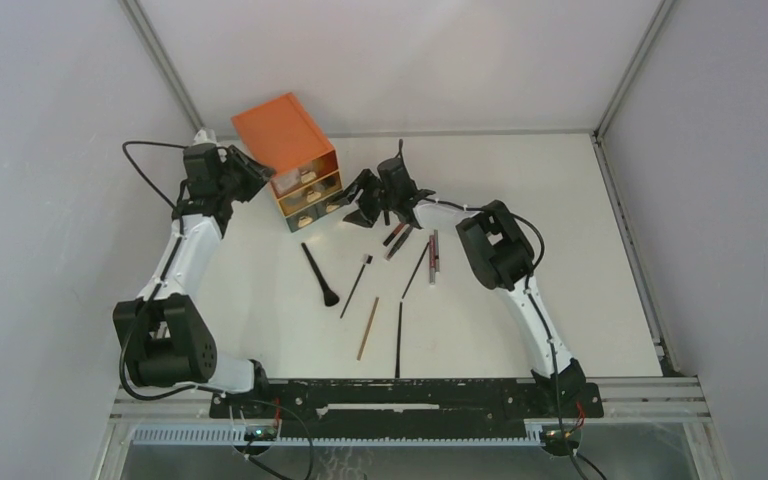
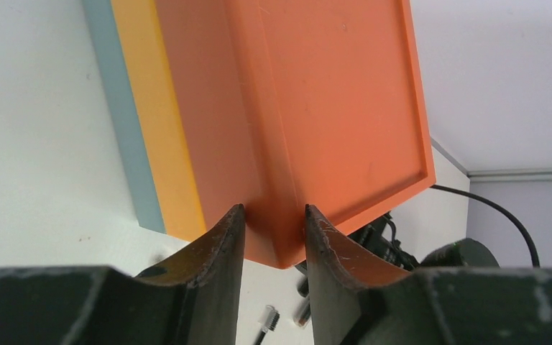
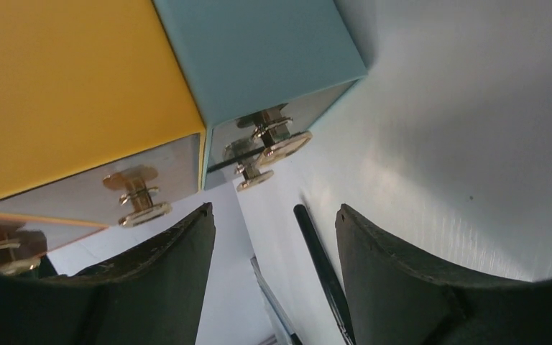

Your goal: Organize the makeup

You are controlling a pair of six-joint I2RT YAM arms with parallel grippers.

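An orange-topped drawer box with clear-fronted drawers with gold knobs, over yellow and blue-grey tiers, stands at the back left. My left gripper is shut on the box's orange front-left corner. My right gripper stands open beside the box's right side, facing the lower drawers and their knobs, nothing between its fingers. Loose makeup items lie on the table: a large brush, a spoolie, a wooden stick, a black stick and several pencils.
The white table is clear at the right and front left. Walls stand at the back and both sides.
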